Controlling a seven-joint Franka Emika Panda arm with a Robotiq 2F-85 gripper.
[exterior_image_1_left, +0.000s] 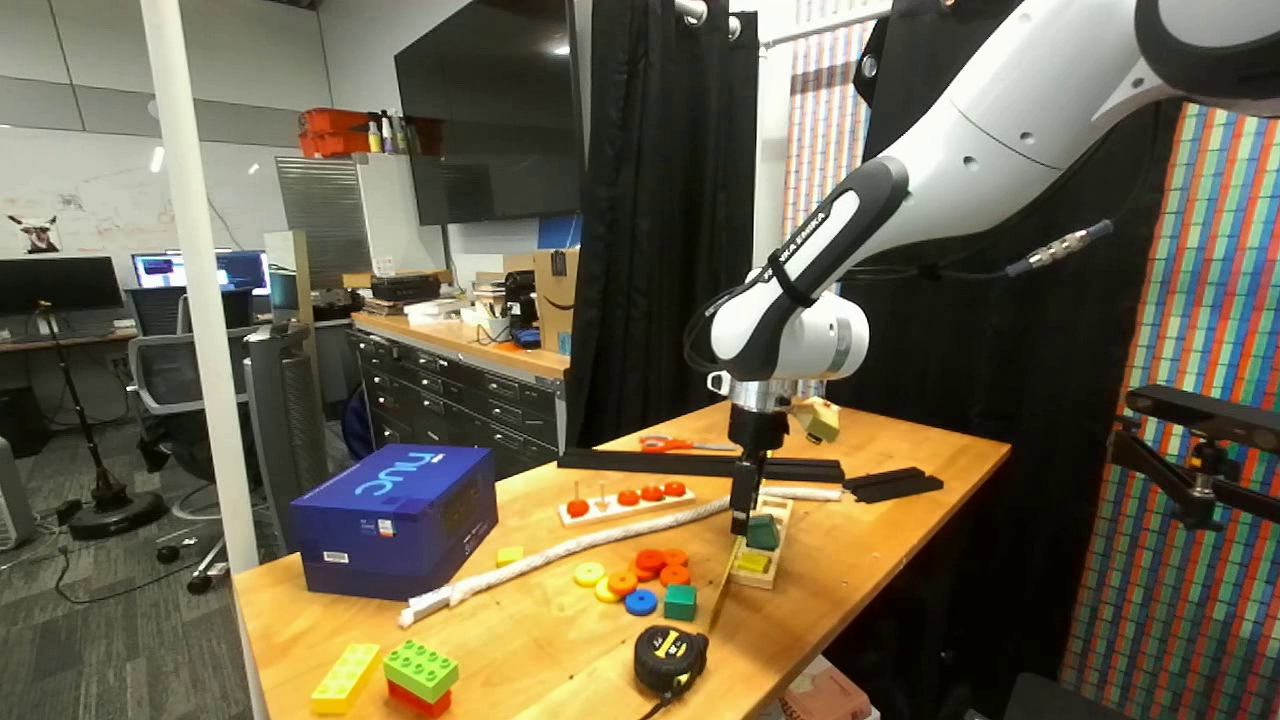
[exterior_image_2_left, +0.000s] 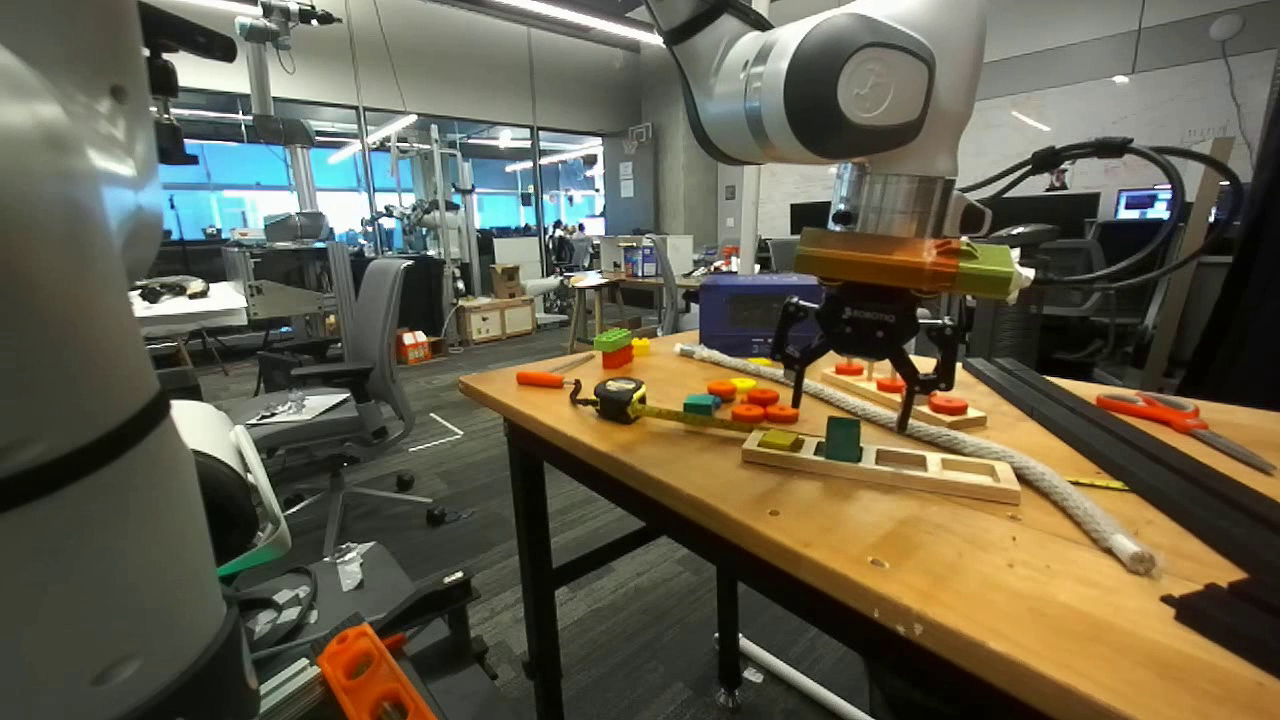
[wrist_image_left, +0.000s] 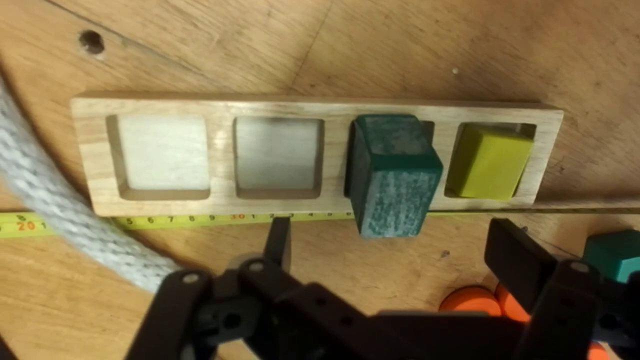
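Note:
A long wooden tray with square compartments lies on the table. A dark green block stands tall and a little tilted in its third compartment from the left in the wrist view. In the rightmost one sits a yellow block, slightly askew; the two left compartments are empty. My gripper is open, its fingers spread wide with nothing held. In exterior view 2 the gripper hangs above the table, close by the tray. A second green block rests on the bare table.
A white rope crosses the table beside the tray. Several coloured rings and a tape measure, its yellow tape drawn out along the tray, lie nearby. A blue box and a ring board stand farther off.

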